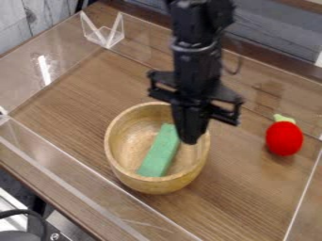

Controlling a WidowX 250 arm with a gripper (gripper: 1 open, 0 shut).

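Observation:
My black gripper (189, 132) is blurred, held above a wooden bowl (136, 168) in the lower middle of the camera view; its fingertips are near the bowl's back right, and it looks shut, with nothing visible between. A green oblong object (160, 151) lies inside the bowl, towards the left, clear of the gripper's fingers.
A red round object with a green top (284, 139) lies to the right. A clear wire-like or plastic item (104, 30) stands at the back left. The wooden table (63, 113) is free left of the bowl.

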